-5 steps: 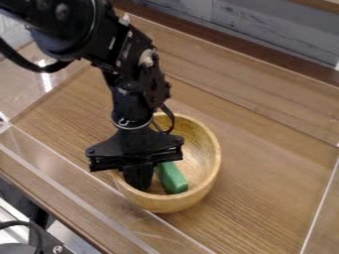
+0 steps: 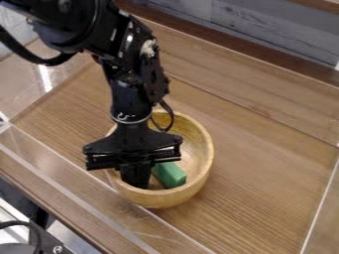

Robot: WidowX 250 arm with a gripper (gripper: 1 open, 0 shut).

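A black robot arm reaches down from the upper left, its gripper [image 2: 135, 171] lowered into the left side of a yellow bowl [image 2: 188, 192]. The fingertips are dark and partly hidden by the bowl, and nothing clear shows between them; the gripper looks shut. A green block [image 2: 169, 175] lies in the bowl just to the right of the fingers.
The bowl rests on a wooden table [image 2: 265, 149], which is clear to the right and behind. A grey wall runs along the back. Clear strips and cables are at the left front edge.
The arm and gripper have shifted slightly within the bowl; the bowl and green block are nearly where they were, with only small movement.
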